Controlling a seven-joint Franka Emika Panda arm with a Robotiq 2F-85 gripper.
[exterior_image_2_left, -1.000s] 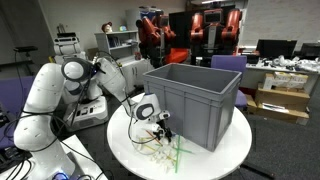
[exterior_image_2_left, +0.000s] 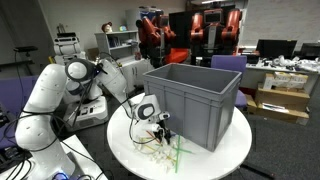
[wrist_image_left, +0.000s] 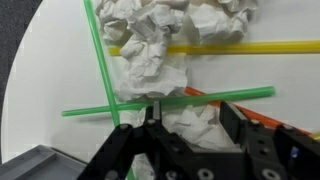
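My gripper points down, low over the litter on the white table, its fingers apart. Beneath and between the fingertips lies a crumpled white tissue (wrist_image_left: 197, 128). A green straw (wrist_image_left: 235, 95) runs crosswise just beyond the fingertips, and a red-orange straw (wrist_image_left: 255, 117) passes behind the right finger. Another crumpled tissue (wrist_image_left: 150, 75) lies beyond the crosswise straw. In the exterior view, the gripper (exterior_image_2_left: 164, 134) is at the pile, left of the large grey bin (exterior_image_2_left: 182, 108). Whether the fingers touch the tissue cannot be seen.
A yellow straw (wrist_image_left: 250, 47) and more tissues (wrist_image_left: 215, 22) lie farther out. A second green straw (wrist_image_left: 101, 55) runs along the left. The grey bin's tall walls stand close to the arm. Bare white table (exterior_image_2_left: 225, 150) shows at the right.
The arm stays over the same spot of the pile, with hardly any visible shift. The bin and the litter look unchanged.
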